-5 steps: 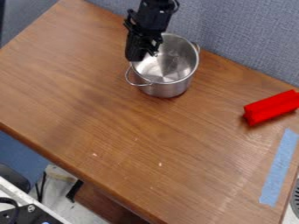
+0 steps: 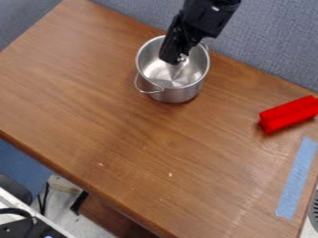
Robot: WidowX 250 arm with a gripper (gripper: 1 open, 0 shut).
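My black gripper is above a steel pot near the back middle of the wooden table, its fingertips over the pot's back-left opening. I cannot tell whether it is open or shut, or whether anything is between its fingers. The pot has thin wire handles, one lying toward the front left. A red block lies at the right of the table.
A blue tape strip runs along the right side. The left and front of the table are bare. A grey padded wall stands at the back.
My gripper was lower and further left, at the pot's left side, and has risen up and to the right. The pot has shifted slightly.
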